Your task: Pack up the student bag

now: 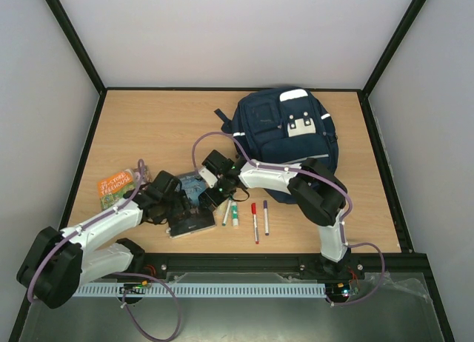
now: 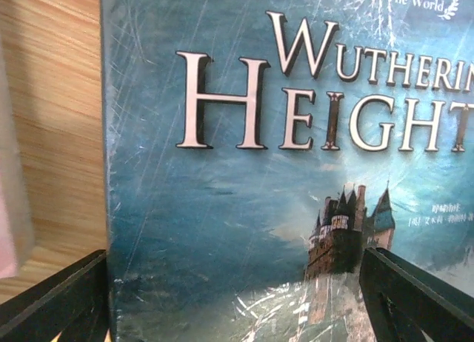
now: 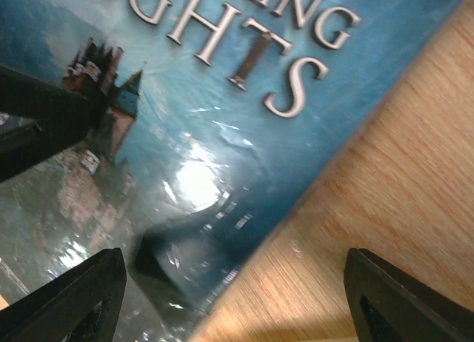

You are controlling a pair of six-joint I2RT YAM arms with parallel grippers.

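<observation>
A blue Wuthering Heights book [image 1: 189,222] lies on the table beneath both grippers. My left gripper is open low over one end of it, title between and beyond its fingers. My right gripper stands part open across the book's edge, one finger over the cover, the other over bare wood. An orange book [image 1: 114,184] lies to the left, partly hidden by the left arm. The navy backpack [image 1: 281,127] lies at the back right. Several pens, among them a red marker [image 1: 255,222], and a green-and-white stick [image 1: 234,215] lie right of the blue book.
The back left and right side of the wooden table are otherwise clear. The right arm reaches across the backpack's lower part. A pink object [image 2: 10,223] stands beside the book's edge in the left wrist view.
</observation>
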